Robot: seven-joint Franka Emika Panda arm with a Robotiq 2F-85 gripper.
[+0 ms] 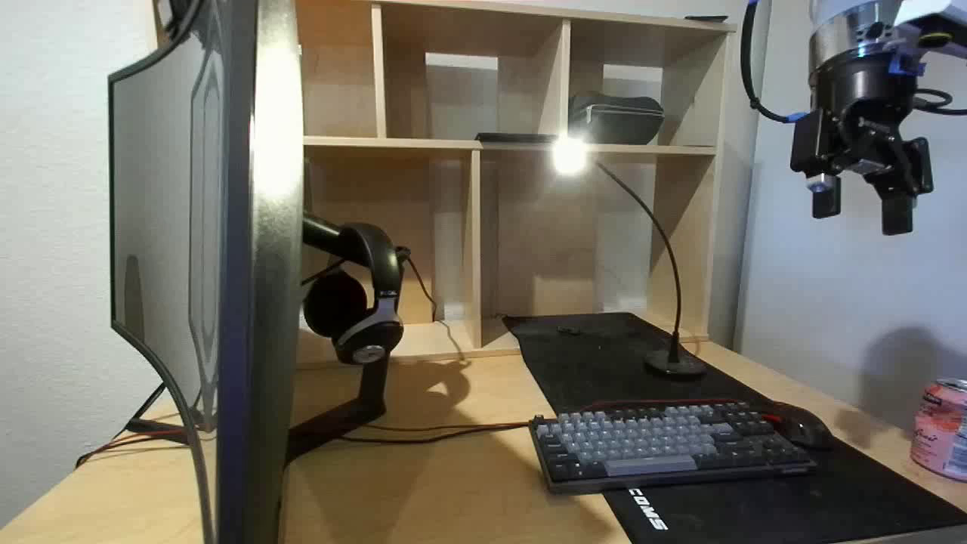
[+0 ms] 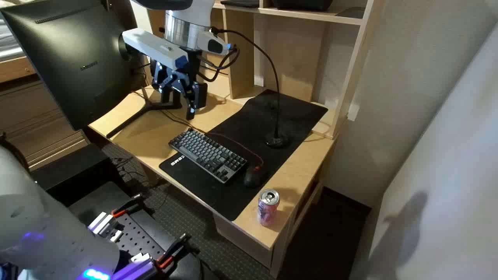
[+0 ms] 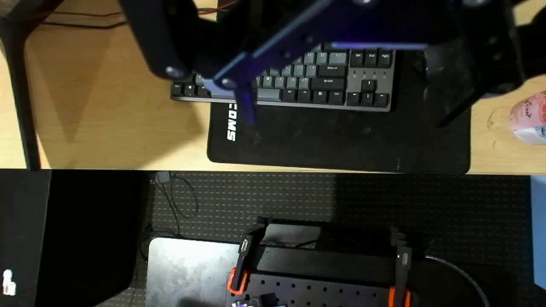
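High above the desk hangs my gripper (image 1: 861, 207), open, its two fingers well apart and the space between them empty. Below it in the wrist view lies a keyboard (image 3: 327, 94), partly hidden by the gripper. The keyboard rests on a black desk mat (image 2: 291, 109), with a dark mouse (image 2: 253, 177) beside it. A pink can (image 2: 268, 210) stands upright near the desk's corner, off the mat. Toward the back of the mat, a lit lamp (image 1: 675, 362) rises on a thin bent neck.
A large monitor (image 2: 70, 60) on an arm stands at one side, with headphones (image 1: 369, 335) hanging behind it. Wooden shelving (image 1: 473, 245) backs the desk, a dark case (image 1: 616, 119) on its upper level. Bare wood (image 3: 117, 138) lies left of the mat in the wrist view.
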